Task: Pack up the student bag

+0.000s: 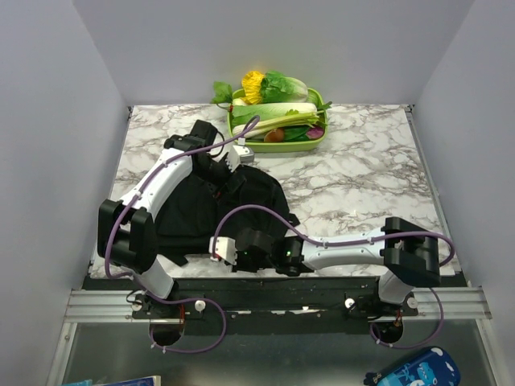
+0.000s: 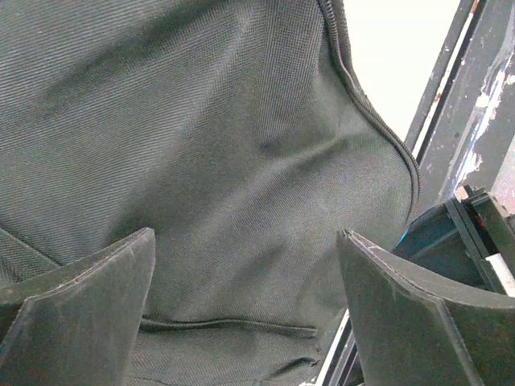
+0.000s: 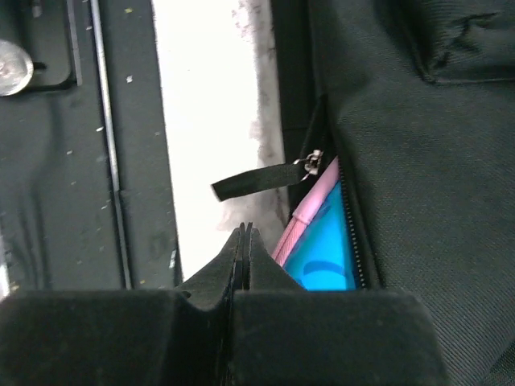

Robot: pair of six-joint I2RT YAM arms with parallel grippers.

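The black fabric bag (image 1: 181, 221) lies on the marble table's front left. My left gripper stands open above its fabric, nothing between the fingers. My right gripper is shut at the bag's front edge, nothing seen between its fingertips. In the right wrist view an open zipper shows a blue item (image 3: 322, 251) with pink piping (image 3: 315, 201) inside, and a black pull strap (image 3: 257, 181) hangs from the zipper.
A green basket of vegetables (image 1: 278, 145) stands at the back centre. The table's right side is clear (image 1: 370, 169). A blue patterned case (image 1: 414, 370) sits at the lower right, off the table.
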